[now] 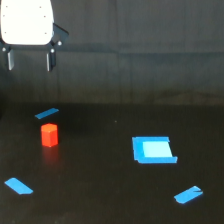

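Observation:
High at the upper left is my white gripper (30,62), its two dark fingers hanging well apart with only dark background visible between them. Below it on the black table stands a small red-orange block (49,135), clear of the fingers. To the right, a pale square (157,149) lies flat inside a blue tape outline (149,160); nothing rests on it.
Blue tape strips mark the table near the block (47,113), at the front left (18,186) and at the front right (188,194). Bare table (100,160) separates the block from the pale square. A dark curtain (140,60) hangs behind.

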